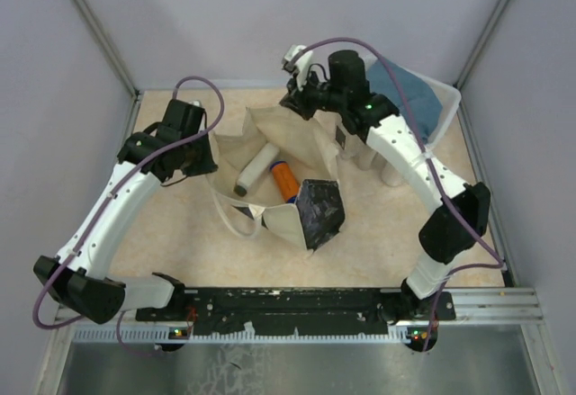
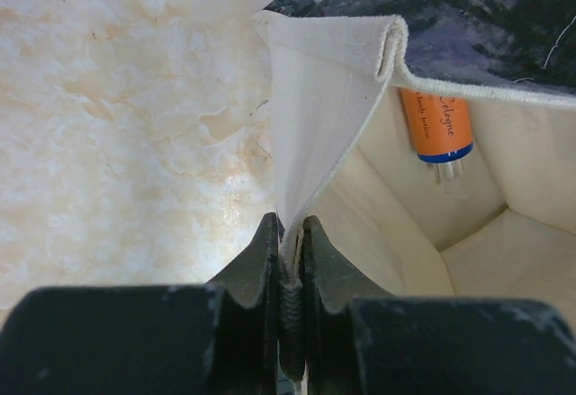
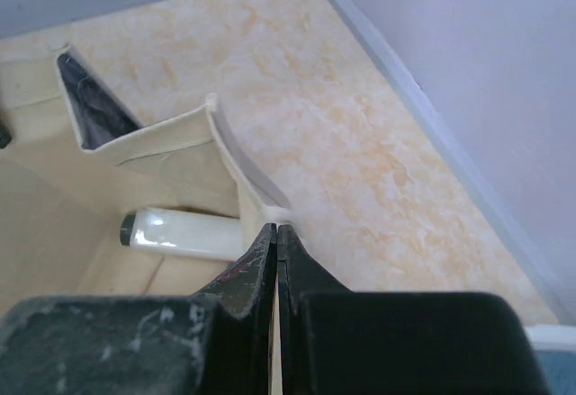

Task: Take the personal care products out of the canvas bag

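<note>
The canvas bag (image 1: 288,219), cream with a dark side panel, stands open on the table. Inside lie a whitish bottle (image 1: 258,168) and, beside it, an orange cologne bottle (image 1: 284,180) with blue ends; the left wrist view shows the orange bottle (image 2: 437,125) with a clear tip. My left gripper is closed round a fold of the bag's rim. At the bag's back edge, my right gripper is shut, its fingertips against the rim. Whether cloth is pinched there, I cannot tell. The whitish bottle (image 3: 184,233) lies below.
A white tub (image 1: 447,98) with blue cloth (image 1: 407,98) stands at the back right, partly behind my right arm. Pale bottle-like shapes (image 1: 392,175) stand below that arm, largely covered. The table's right front (image 1: 378,251) is clear.
</note>
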